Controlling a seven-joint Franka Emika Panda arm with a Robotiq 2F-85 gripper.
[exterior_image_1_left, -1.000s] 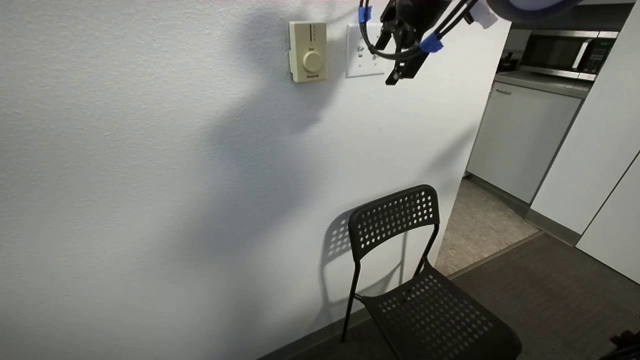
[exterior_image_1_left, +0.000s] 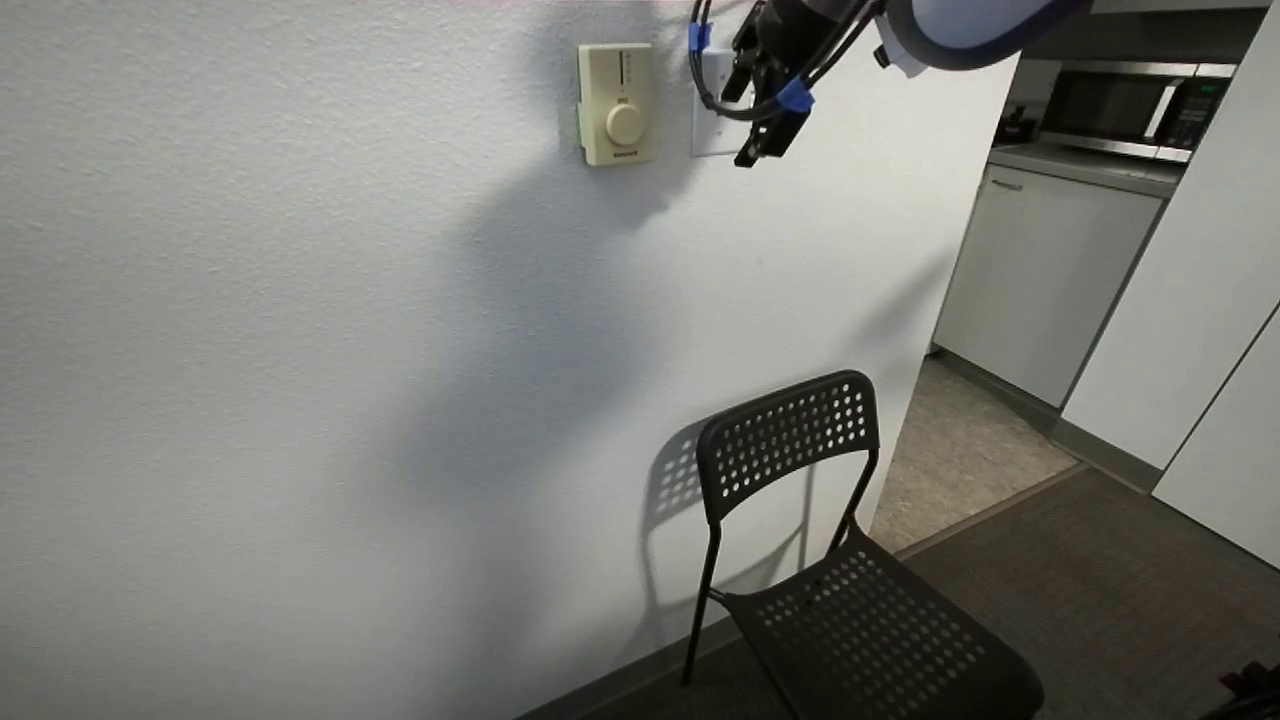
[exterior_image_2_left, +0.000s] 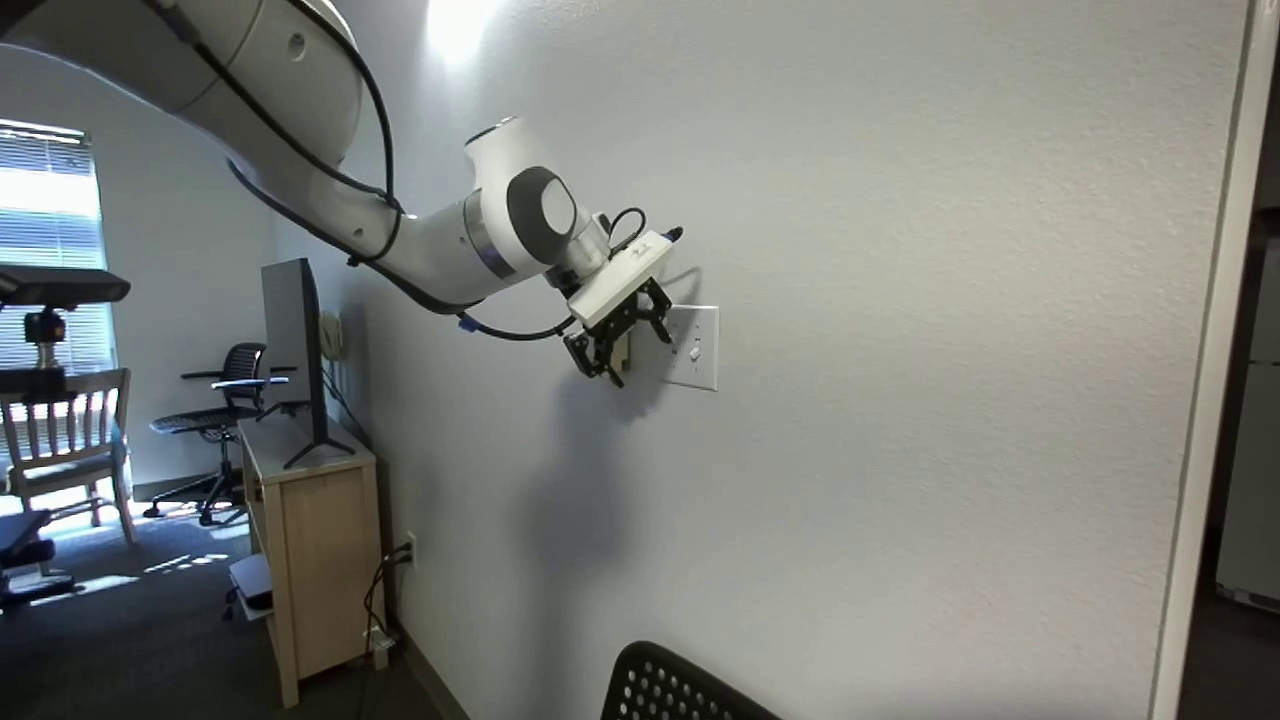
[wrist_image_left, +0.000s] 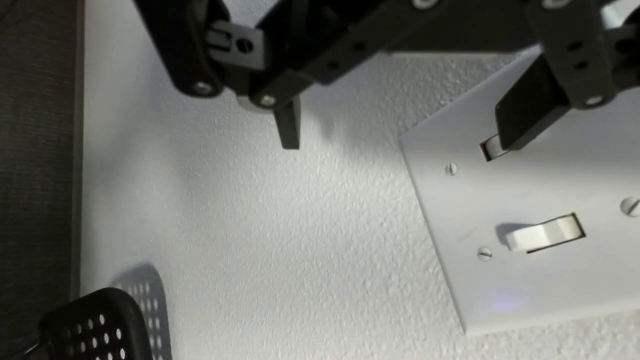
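Note:
In the wrist view, a white wall plate (wrist_image_left: 480, 294) fills the right side, with two toggle switches. One toggle (wrist_image_left: 546, 233) is fully visible; the other toggle (wrist_image_left: 495, 147) is partly covered by a black finger (wrist_image_left: 531, 108) of my gripper. Whether that finger touches it I cannot tell. My gripper is open, its two fingers wide apart with nothing held between them. In exterior view 2 the gripper (exterior_image_2_left: 644, 362) is close to the wall, at the left edge of the plate (exterior_image_2_left: 698, 360). Exterior view 1 has the gripper partly covering the plate.
A beige thermostat (exterior_image_1_left: 618, 102) is mounted on the wall left of the plate. Below stands a black perforated chair (exterior_image_1_left: 792, 444) against the wall. A cabinet (exterior_image_2_left: 318, 564) with a monitor stands farther along the wall. Bare wall surrounds the plate's lower side.
In exterior view 1 my gripper has shifted left, now hiding more of the wall plate. Its shadow on the wall moved right. The chair and thermostat stayed put.

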